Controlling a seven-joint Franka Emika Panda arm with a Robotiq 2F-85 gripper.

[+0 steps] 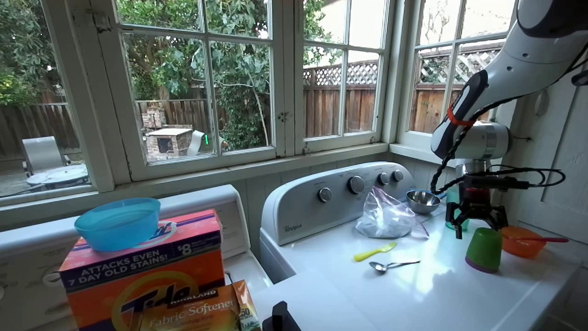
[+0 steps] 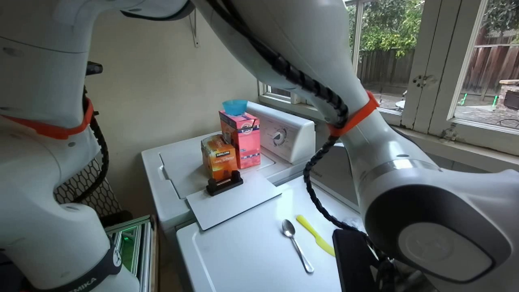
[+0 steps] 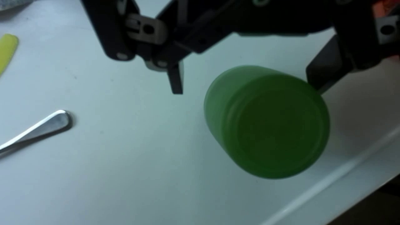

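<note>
My gripper points down with its fingers spread wide and nothing held between them. A green cup stands upside down on the washer top, a purple rim showing at its base. In the wrist view the green cup lies partly between and beyond the fingertips, nearer the right finger, which overlaps the cup's edge. Whether that finger touches the cup, I cannot tell. Exterior view 2 has the gripper's fingers hidden behind the arm.
An orange bowl with a pink-handled utensil sits right behind the cup. Farther back are a clear green cup, a metal bowl and a plastic bag. A spoon and a yellow utensil lie left, with clear surface in front.
</note>
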